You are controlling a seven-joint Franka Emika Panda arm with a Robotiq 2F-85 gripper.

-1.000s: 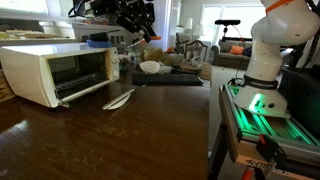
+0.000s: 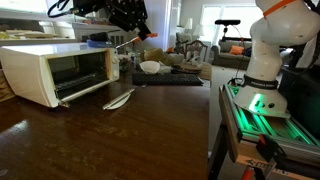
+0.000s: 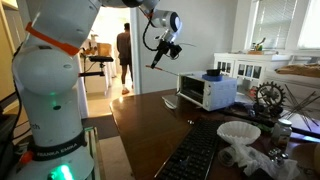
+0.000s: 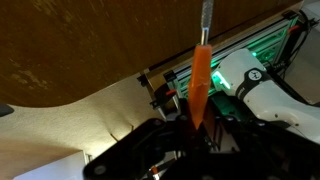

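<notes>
An orange-handled tool with a thin metal shaft is held in my gripper, which is shut on it. In the wrist view the orange handle [image 4: 200, 82] rises from between the dark fingers, and the metal shaft [image 4: 207, 20] runs up to the top edge. Exterior view 1 has the gripper [image 2: 143, 34] high in the air, in front of and above the white toaster oven [image 2: 35, 75]. From the other side, the gripper [image 3: 170, 46] hangs well clear of the table. The tool's far end cannot be made out.
A pale elongated item [image 2: 119, 100] lies on the brown table [image 2: 120, 145] before the oven. A black keyboard [image 3: 188, 155], a white bowl [image 3: 238, 133] and a crumpled clear bag [image 3: 265, 162] lie along one side. Much of the tabletop is bare.
In exterior view 1 my arm and gripper have shifted slightly to the left. The tool stays in the gripper, and the things on the table have not moved.
</notes>
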